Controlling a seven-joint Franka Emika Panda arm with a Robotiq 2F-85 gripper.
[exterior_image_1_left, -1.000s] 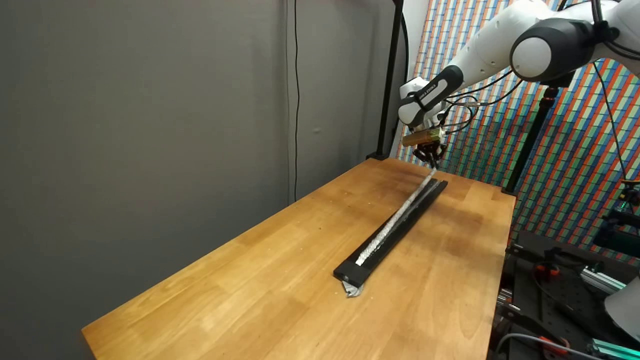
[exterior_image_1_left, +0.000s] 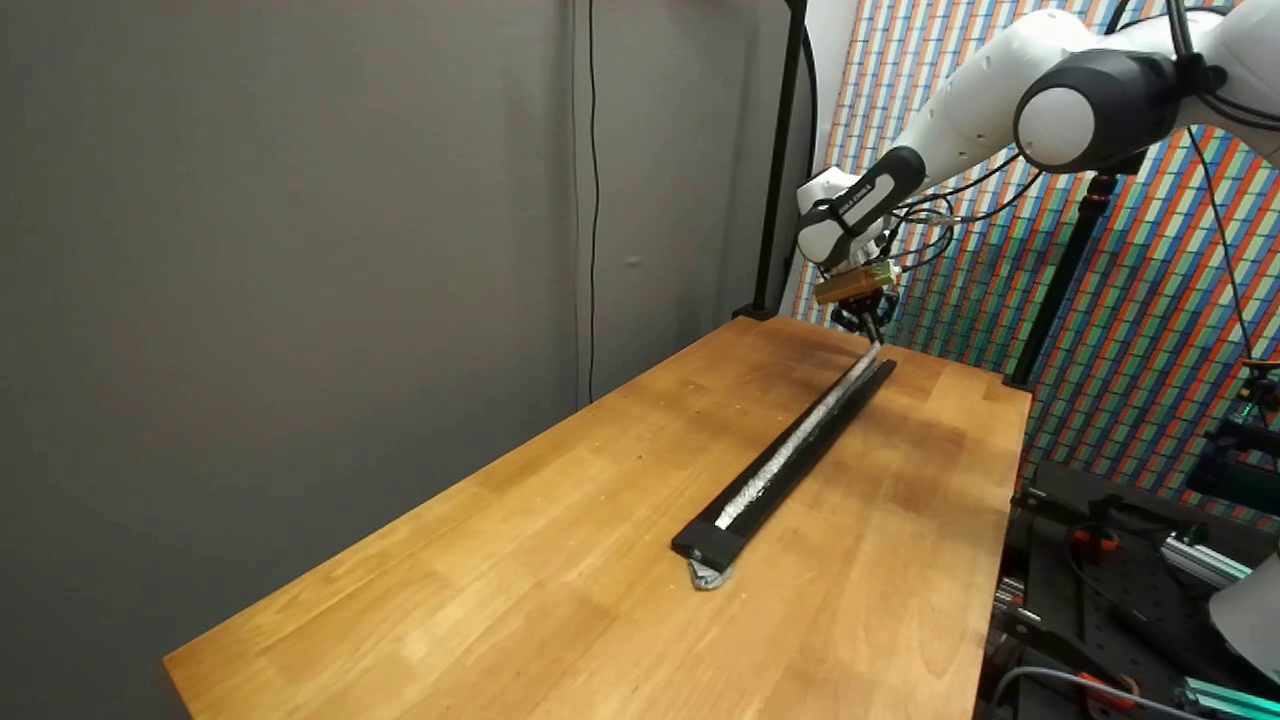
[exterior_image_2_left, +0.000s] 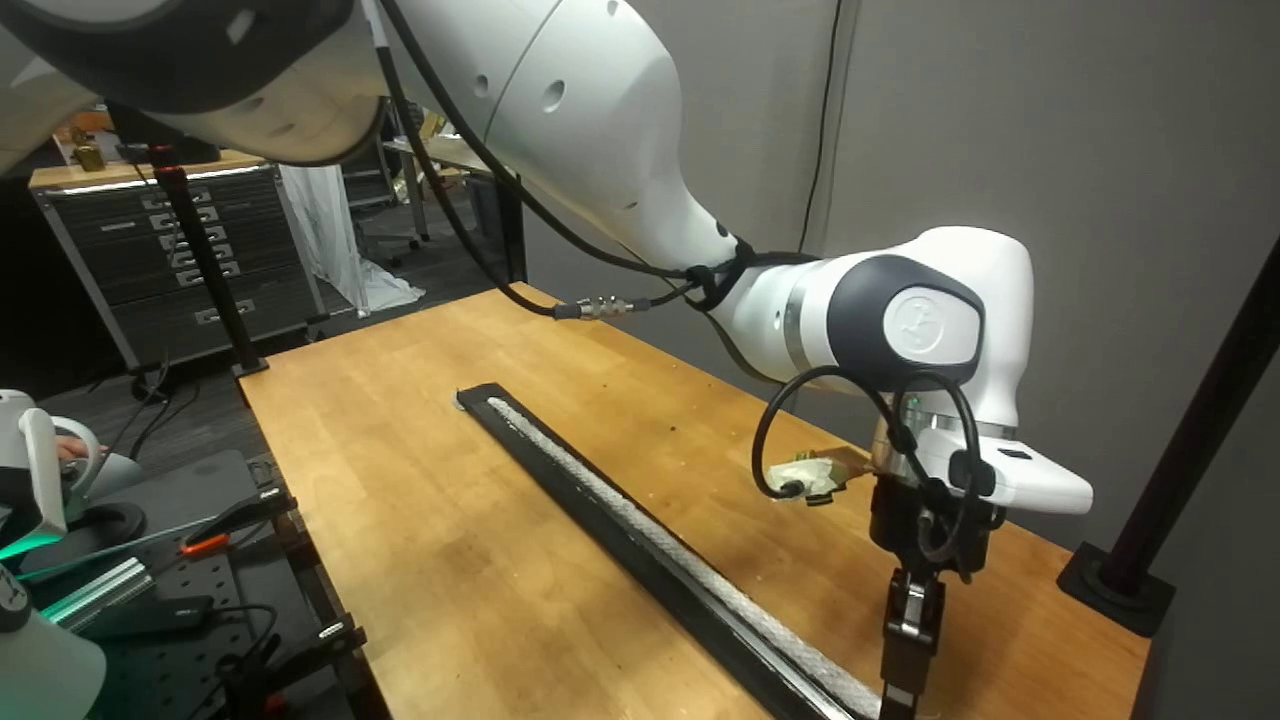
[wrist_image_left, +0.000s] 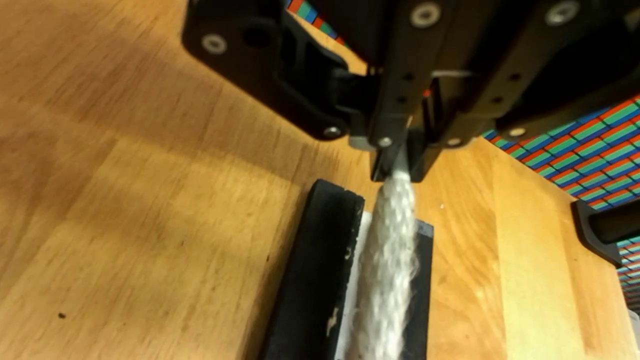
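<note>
A white braided rope (wrist_image_left: 387, 264) runs lengthwise along a long black channel (wrist_image_left: 321, 270) with a pale groove. My gripper is shut on the rope's end, just past the channel's open end and a little above the table. In the first exterior view the rope (exterior_image_1_left: 792, 444) stretches along the channel (exterior_image_1_left: 708, 540) from its near end to my gripper (exterior_image_1_left: 873, 338) at the far end. The second exterior view has the rope (exterior_image_2_left: 672, 542) along the channel (exterior_image_2_left: 564, 502); my fingertips there are cut off by the lower edge.
The wooden table (exterior_image_1_left: 540, 540) is bare on both sides of the channel. A black post (exterior_image_2_left: 1152, 516) stands on a foot at the table's corner, and a grey wall (exterior_image_1_left: 360, 240) borders the long side.
My gripper has shifted slightly right and down with the rope's end. The rope now lies closer over the channel's groove than before. The channel's near end has moved slightly.
</note>
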